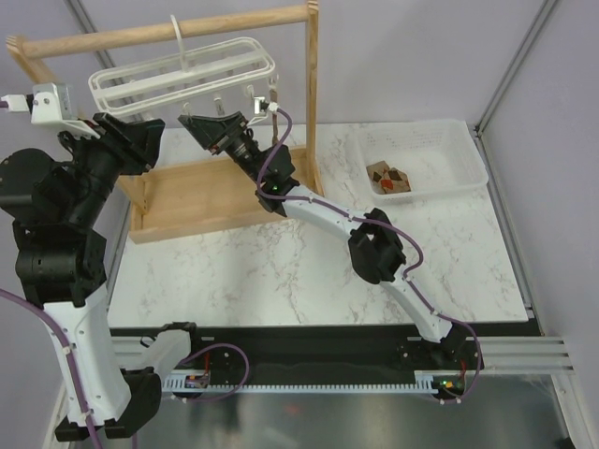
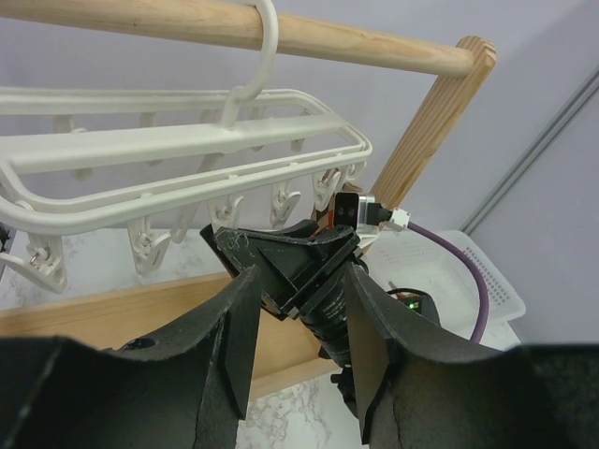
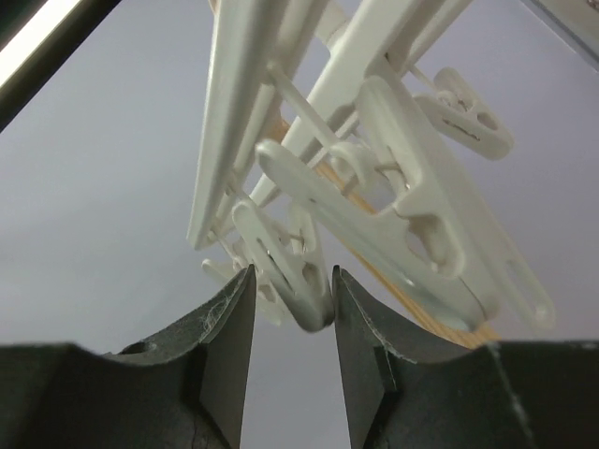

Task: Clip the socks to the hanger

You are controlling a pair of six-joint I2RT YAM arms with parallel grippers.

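Note:
The white clip hanger [image 1: 187,79] hangs from a wooden rail, clips dangling beneath it. My left gripper [image 1: 140,150] is at the hanger's left end; in its own view the fingers are part open and empty, facing the clips. My right gripper [image 1: 211,136] is under the middle of the hanger. In the right wrist view a white clip [image 3: 299,281] sits at its fingertips, between or just above them; whether they grip it is unclear. No socks are recognisable.
A wooden stand [image 1: 313,84] with a base board [image 1: 197,201] surrounds the hanger. A white bin [image 1: 430,159] with brown and red items stands at the right. The front of the marble table is clear.

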